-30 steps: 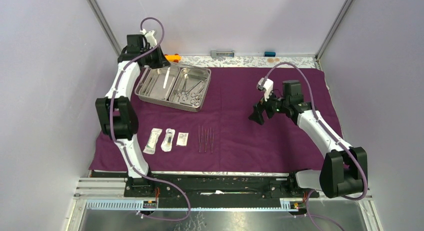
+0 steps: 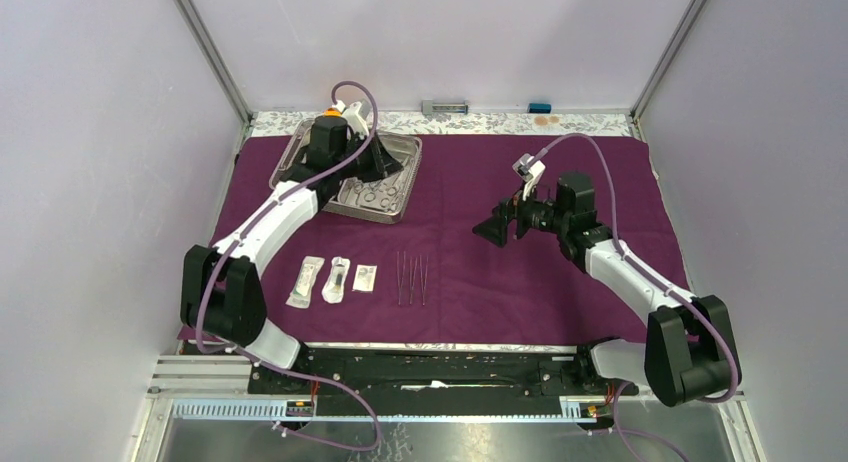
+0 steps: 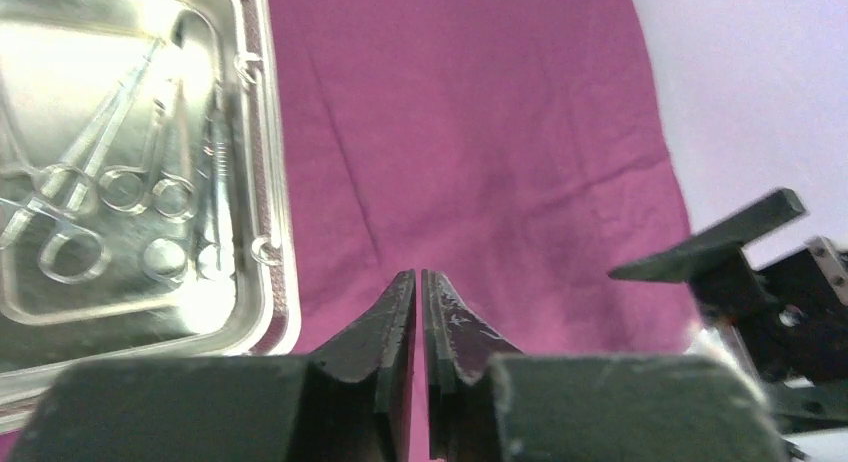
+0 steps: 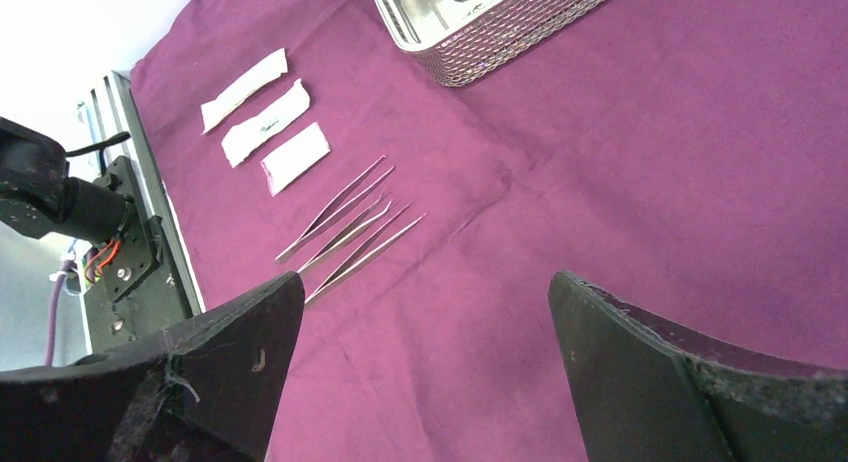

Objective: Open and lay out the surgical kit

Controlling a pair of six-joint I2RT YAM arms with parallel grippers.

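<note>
A metal tray [image 2: 380, 217] stands at the back left of the cloth. Several ring-handled instruments [image 3: 120, 182] lie in its right compartment, seen close in the left wrist view. Over that compartment hovers my left gripper, its fingertips a narrow gap apart and nothing between them. My right gripper [image 2: 488, 234] is above bare cloth right of centre, its fingers [image 4: 220, 352] wide apart and empty. Laid out at the front left are three packets [image 2: 336, 280] in a row, with three tweezers [image 2: 412, 279] to their right. The left arm hides much of the tray's left compartment from the top view.
The right half of the purple cloth [image 2: 500, 312] is bare apart from the right arm over it. A grey box [image 2: 444, 107] and a small blue box [image 2: 540, 108] sit beyond the cloth's back edge.
My left gripper has swung right and toward the front, from the tray's back left to over its right compartment. The right gripper has shifted slightly left. Packets and tweezers lie unmoved.
</note>
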